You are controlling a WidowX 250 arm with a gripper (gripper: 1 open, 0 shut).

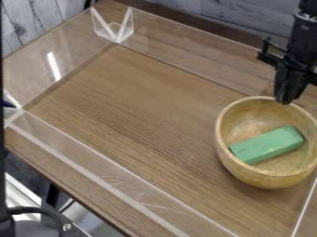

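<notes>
The black gripper (283, 91) reaches in from the upper right, its narrow tips just above the back rim of a tan bowl (231, 155). It looks shut, with nothing seen between its fingers. Inside the bowl at the right lies a green rectangular block (266, 144), tilted diagonally and apart from the gripper.
The wooden table (124, 111) is clear across its middle and left. Transparent panels edge it, with a clear bracket (113, 28) at the back left. Dark cables or hardware (37, 225) sit at the lower left.
</notes>
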